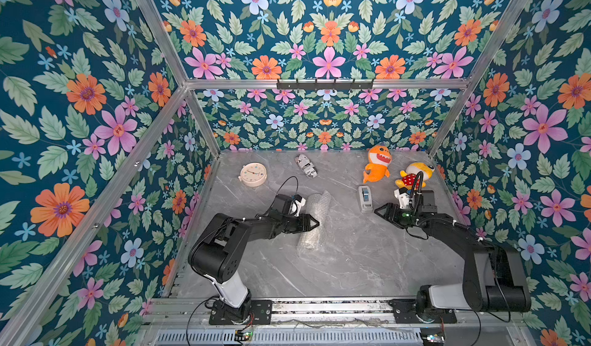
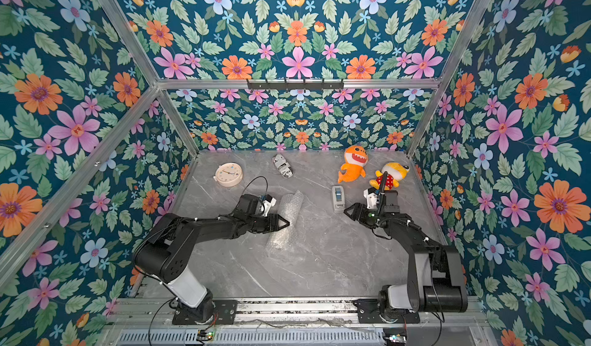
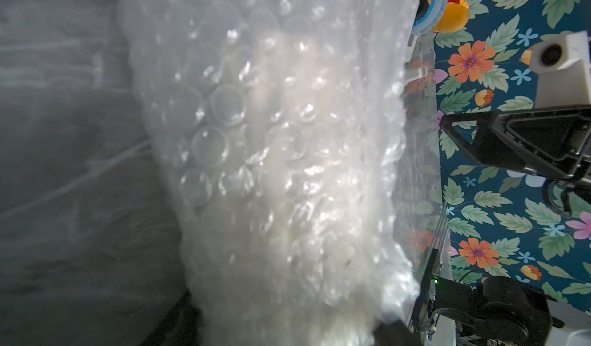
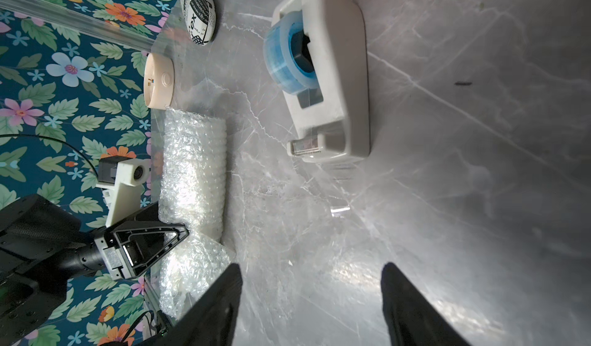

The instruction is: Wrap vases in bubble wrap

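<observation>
A bubble wrap bundle [image 1: 312,241] lies lengthwise on the middle of the table; in the left wrist view something pale shows faintly through the bubble wrap [image 3: 277,130]. My left gripper [image 1: 311,223] is shut on it, pinching it partway along its length. My right gripper stands part open over bare table near the white tape dispenser [image 4: 344,100], nothing between its fingers. The dispenser, with a blue tape roll [image 4: 280,60], stands right of the wrap.
A round cream clock [image 1: 252,173] and a patterned item [image 1: 306,165] sit at the back left. An orange shark plush [image 1: 376,164] and a yellow plush [image 1: 418,170] are at the back right. Bare table [image 1: 394,266] lies at the front right.
</observation>
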